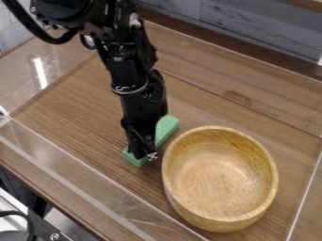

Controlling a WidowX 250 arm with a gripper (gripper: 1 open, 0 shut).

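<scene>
My black gripper (pixel 143 149) reaches down at the middle of the camera view, its tips over a green block (pixel 165 127) lying on the wooden surface. The block is partly hidden behind the gripper. Whether anything sits between the fingers is hard to tell. A pale wooden bowl (pixel 220 188) stands just right of the block.
The wooden surface (pixel 75 104) is clear to the left and behind, with a wall at the back. A clear strip runs along the near left edge, with dark cables beyond it.
</scene>
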